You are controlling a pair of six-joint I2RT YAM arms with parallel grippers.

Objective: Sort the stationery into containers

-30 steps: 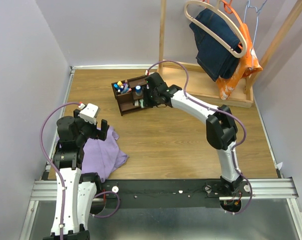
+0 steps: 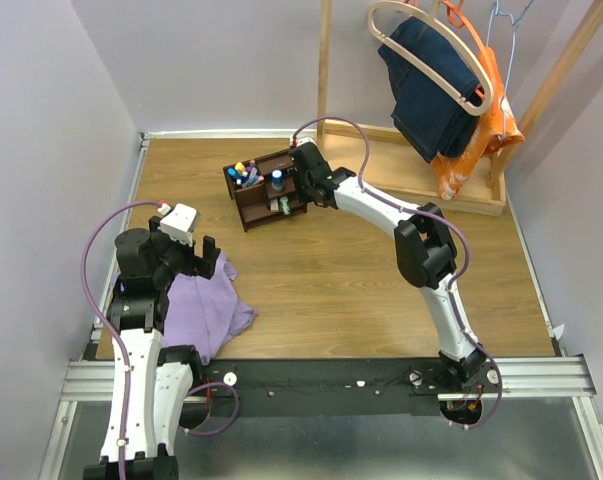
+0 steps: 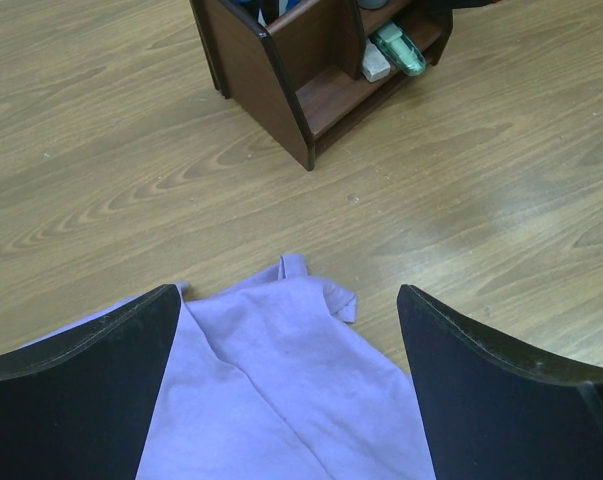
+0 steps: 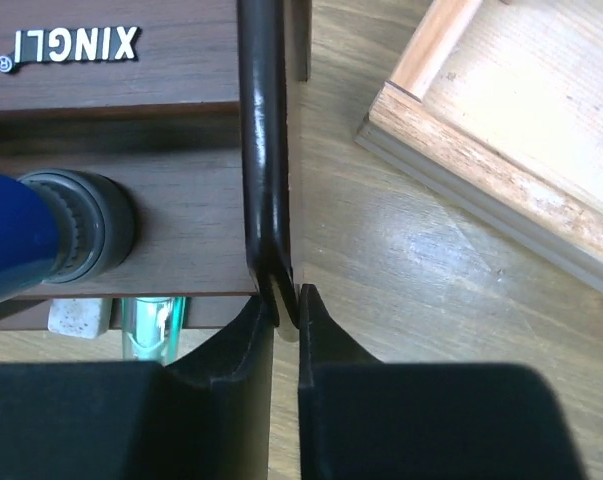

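A dark brown desk organizer stands on the wooden floor, toward the back. Markers fill its left compartment. A blue cylinder stands in the middle, also seen in the right wrist view as a blue body with a grey cap. Lower down lie a white block and a green clear item. My right gripper is at the organizer's right side panel, the black panel edge running down between its close-set fingertips; firm contact cannot be told. My left gripper hangs open and empty over the purple cloth.
The purple cloth lies at the front left. A wooden rack with hanging clothes stands at the back right, its base near my right gripper. The floor's middle is clear.
My right gripper has shifted slightly at the organizer's right end, and its forearm and elbow have swung left. The organizer looks turned or moved very slightly. The left arm has barely moved.
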